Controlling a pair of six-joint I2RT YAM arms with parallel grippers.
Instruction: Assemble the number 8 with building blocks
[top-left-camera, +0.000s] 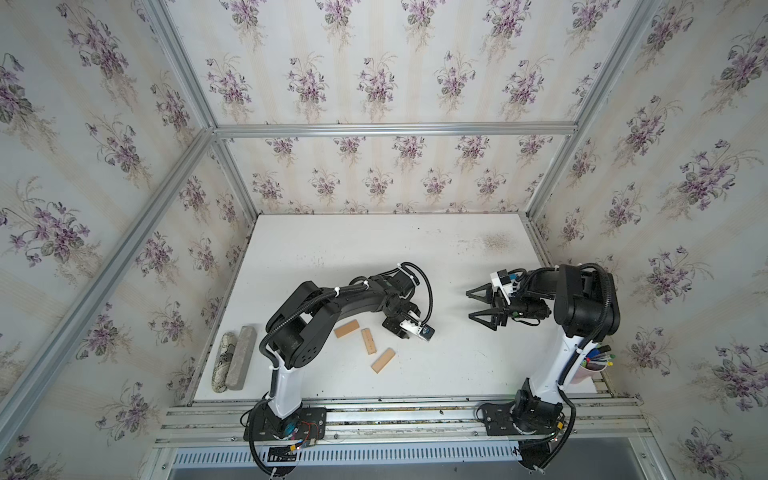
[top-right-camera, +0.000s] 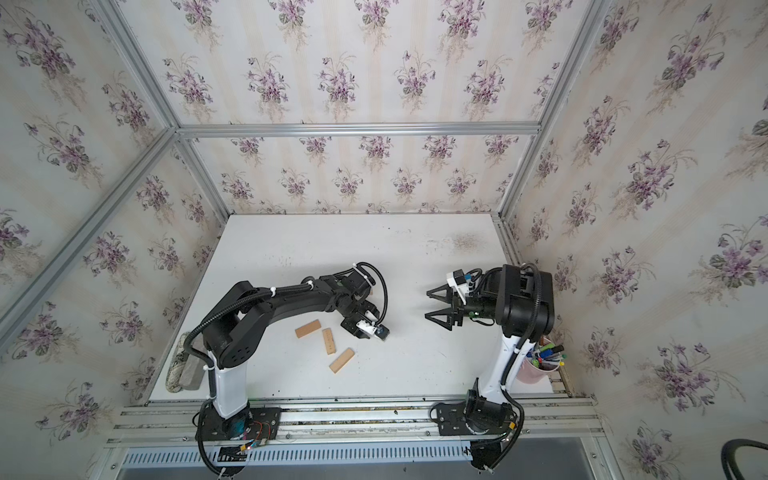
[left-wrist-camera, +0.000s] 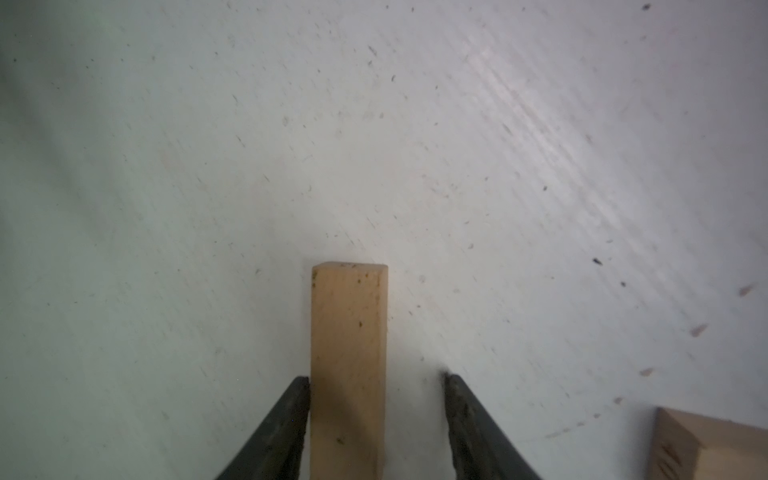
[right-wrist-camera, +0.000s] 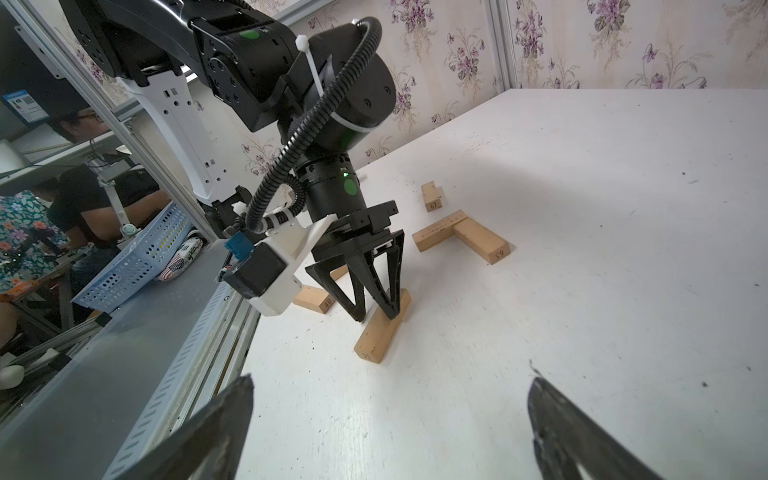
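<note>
My left gripper is low over a wooden block (left-wrist-camera: 349, 336): one finger is against or beside its left face, the other stands apart on the right, so the fingers are part open around it. The right wrist view shows the same block (right-wrist-camera: 382, 328) under those fingers. Three loose blocks (top-left-camera: 346, 328) lie left and front of the gripper. Two joined blocks (right-wrist-camera: 480, 240) and a small piece (right-wrist-camera: 430, 196) lie behind it. My right gripper (top-left-camera: 480, 305) hangs open and empty at the right.
A grey bar (top-left-camera: 241, 357) and a mottled roll (top-left-camera: 224, 360) lie at the left edge. A pen cup (top-right-camera: 534, 369) stands at the right front, beside the right arm. The back of the white table (top-left-camera: 360, 240) is clear.
</note>
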